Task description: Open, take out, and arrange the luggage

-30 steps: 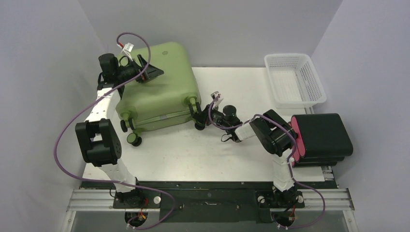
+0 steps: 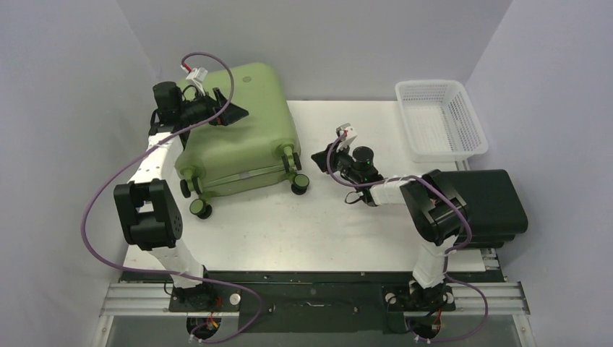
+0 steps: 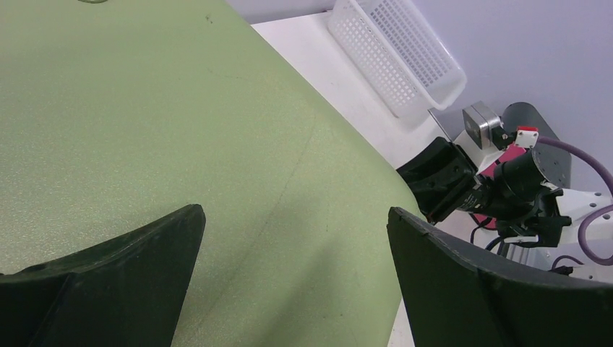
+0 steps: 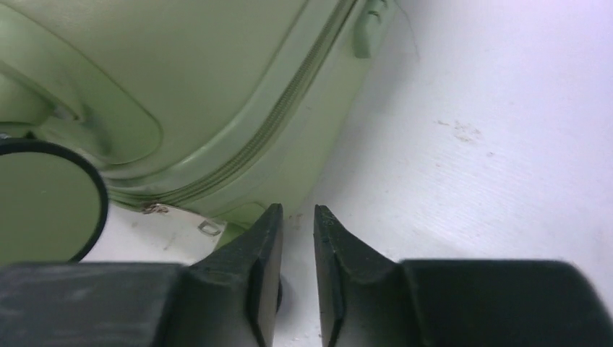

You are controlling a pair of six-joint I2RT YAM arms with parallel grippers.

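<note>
A large green suitcase (image 2: pixel 231 144) lies on its side on the table at left, wheels toward the front. My left gripper (image 2: pixel 224 107) is over its top; in the left wrist view its fingers are open wide above the smooth green shell (image 3: pixel 217 144). My right gripper (image 2: pixel 322 157) is just right of the suitcase's front right corner, partly open with a narrow gap and nothing visible between its fingertips. In the right wrist view the zipper seam (image 4: pixel 275 116) and a metal zipper pull (image 4: pixel 209 227) lie beyond the fingertips, near a wheel.
A white plastic basket (image 2: pixel 437 119) stands at the back right. A dark case (image 2: pixel 484 202) with some pink on it lies at the right, partly behind my right arm. The middle of the table (image 2: pixel 340 238) is clear.
My right gripper has drawn back to the right and slightly toward the back, away from the suitcase's corner. My left gripper has shifted slightly right over the suitcase.
</note>
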